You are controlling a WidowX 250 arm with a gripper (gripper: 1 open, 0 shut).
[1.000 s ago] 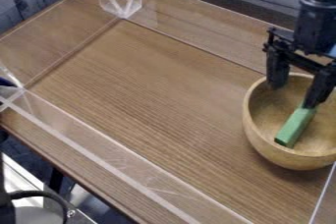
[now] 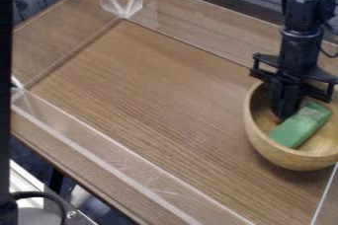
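A tan wooden bowl (image 2: 275,152) sits at the right of the wooden tray, with a green block (image 2: 303,123) inside it. My black gripper (image 2: 282,105) reaches down into the bowl from above, its tips beside the green block at its upper left. The gripper looks shut; whether anything is between its tips is hidden.
The middle and left of the wooden tray (image 2: 132,91) are bare. Clear plastic brackets stand at its left and back edges. A dark round object and cable lie at the lower left, outside the tray.
My gripper has descended further into the bowl and narrowed. The green block now appears larger and shifted slightly up and to the right.
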